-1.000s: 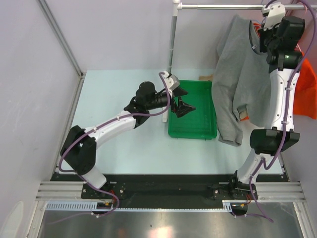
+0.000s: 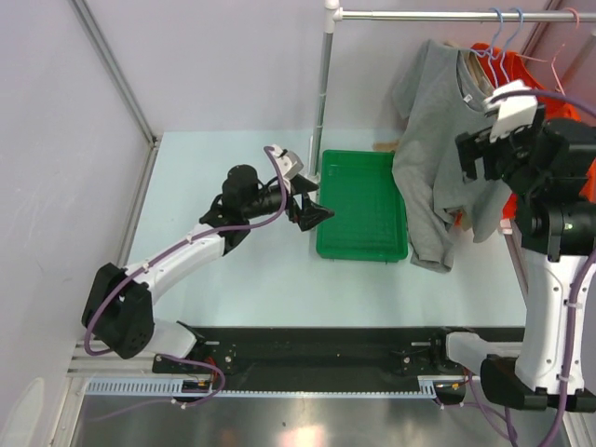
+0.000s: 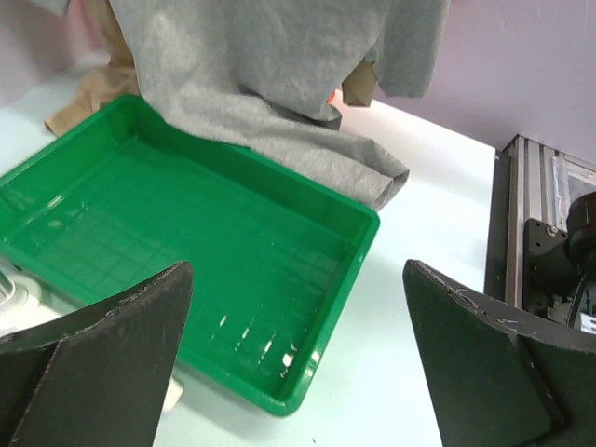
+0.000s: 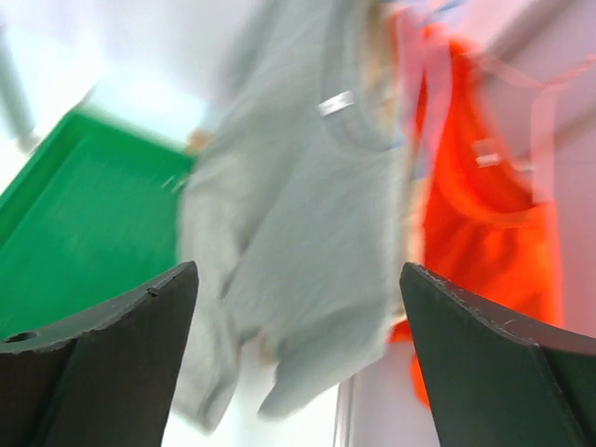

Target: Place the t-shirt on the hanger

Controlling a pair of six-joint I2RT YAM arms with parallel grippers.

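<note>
A grey t shirt [image 2: 428, 149] hangs from the rail at the right, beside blue hangers [image 2: 496, 42], its lower part reaching down past the green tray to the table; its neckline is blurred in the right wrist view. My right gripper [image 2: 470, 154] is open in front of the shirt, below the hangers, holding nothing. My left gripper [image 2: 309, 203] stands open over the left edge of the tray, empty, with the shirt beyond it in the left wrist view.
A green tray [image 2: 363, 248] lies on the white table [image 2: 209, 289]. The metal rail [image 2: 419, 15] spans the top right. Red cloth [image 4: 484, 270] hangs right of the shirt. The table's left side is clear.
My right gripper has come toward the front and left, away from the rail and the shirt's top. My left arm has drawn back slightly leftward. The shirt now hangs by itself.
</note>
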